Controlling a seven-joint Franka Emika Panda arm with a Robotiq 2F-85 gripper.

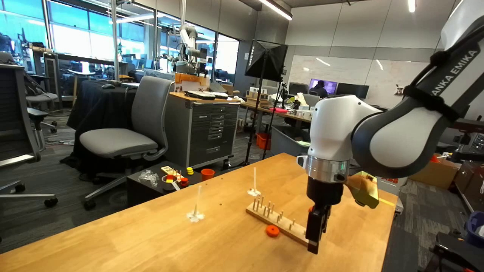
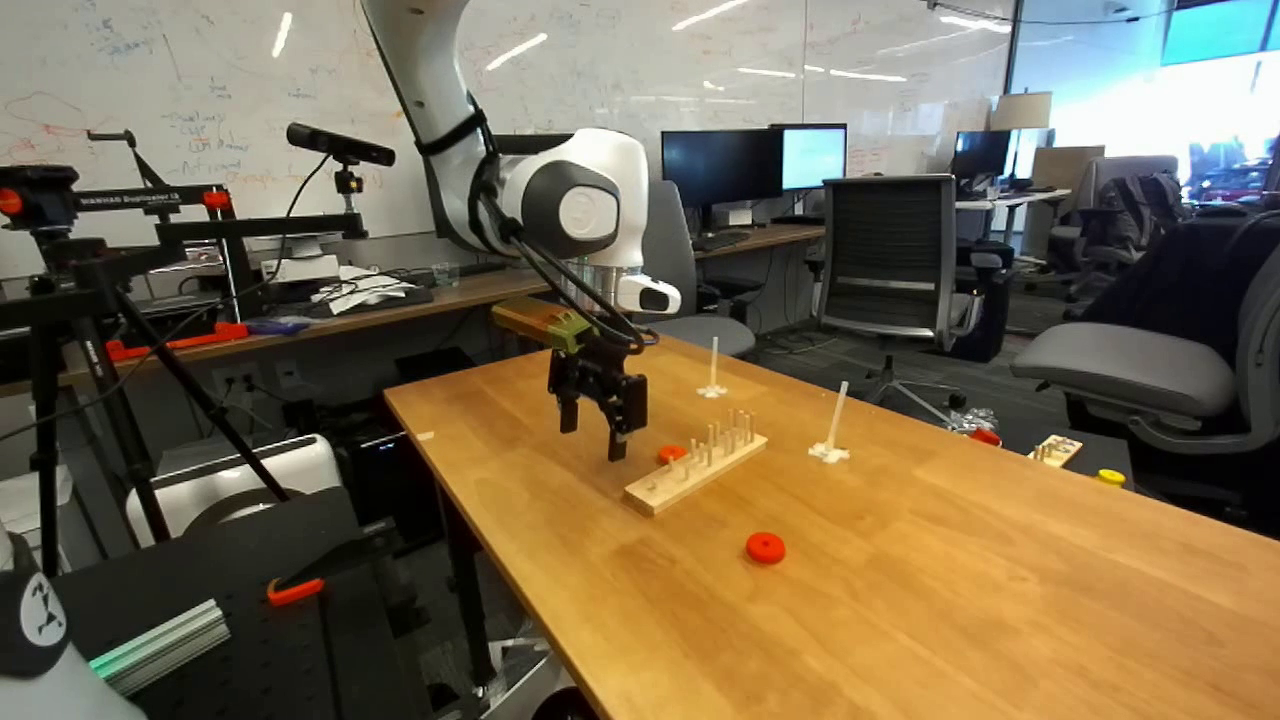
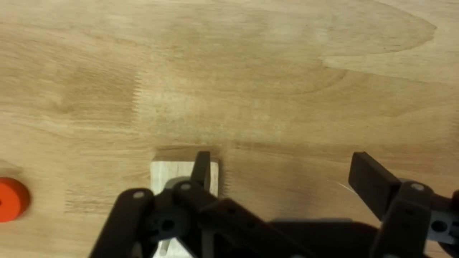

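My gripper (image 2: 594, 442) is open, its fingers wide apart with nothing held between them. It hangs over the end of a long wooden peg board (image 2: 684, 482), which carries several upright pegs. In the wrist view, one finger (image 3: 201, 170) overlaps the end of the board (image 3: 160, 174), and the other stands over bare table. A red-orange disc (image 1: 272, 231) lies flat on the table beside the board. A second disc (image 2: 672, 455) sits on the board's opposite side; in exterior view 1 the gripper mostly hides it. One disc (image 3: 12, 199) shows at the wrist view's left edge.
Two thin white posts (image 1: 196, 204) (image 1: 255, 181) stand on the table, fixed at their bases with whitish patches. Wide stretches of the wooden table (image 2: 984, 576) are clear. A low black stand beyond the table holds another peg board (image 1: 171, 172) and an orange cup (image 1: 207, 174).
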